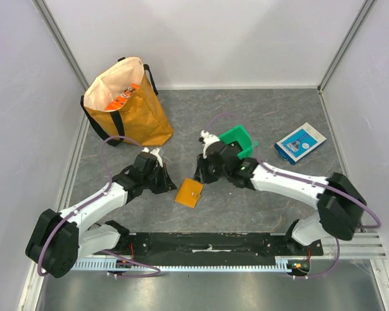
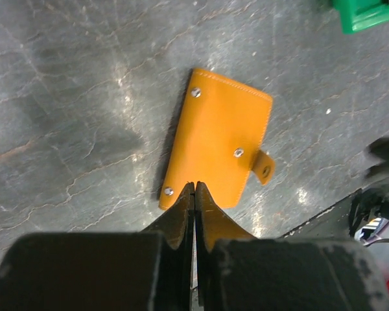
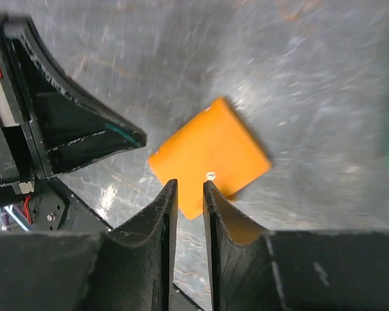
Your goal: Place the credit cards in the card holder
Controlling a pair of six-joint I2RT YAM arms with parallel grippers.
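Note:
The orange card holder [image 1: 189, 192] lies closed on the dark grey table, its snap strap [image 2: 264, 168] sticking out at one side. My left gripper [image 1: 171, 188] is just left of it, shut, with nothing showing between its fingertips. Over the holder's upper right edge hovers my right gripper [image 1: 198, 178]. In the right wrist view its fingers [image 3: 170, 197] stand a narrow gap apart. The orange holder shows through that gap, and no card is visible there. Behind the right arm is the green basket [image 1: 245, 135], mostly covered; no cards can be made out in it.
A tan tote bag [image 1: 139, 113] with orange packets stands at the back left. A blue and white box [image 1: 301, 142] lies at the right. Bare table surrounds the holder, and both gripper tips are close together beside it.

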